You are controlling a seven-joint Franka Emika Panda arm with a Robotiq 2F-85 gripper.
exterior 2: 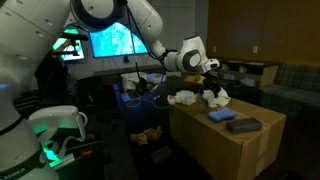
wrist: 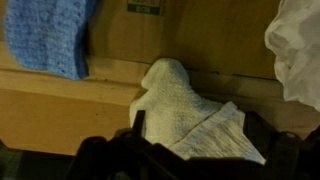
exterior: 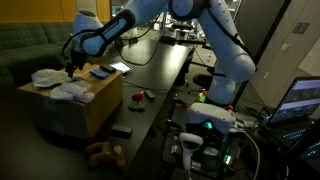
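Note:
My gripper is open above the cardboard box, its dark fingers (wrist: 132,138) spread at the bottom of the wrist view. A crumpled pale cloth (wrist: 185,108) lies below and between them, not gripped. In exterior view 1 the gripper (exterior: 71,52) hangs over the box's left part, near the pale cloth (exterior: 72,91). A blue cloth (wrist: 48,35) lies at the wrist view's upper left, and a whiter crumpled piece (wrist: 297,50) at its right edge. Exterior view 2 shows the blue cloth (exterior 2: 226,115) apart from the gripper.
The box (exterior 2: 210,146) stands on a dark floor, with a dark flat object (exterior 2: 243,126) on its top. A brown stuffed toy animal lies on the table beside it. A sofa (exterior: 35,45) is behind the box.

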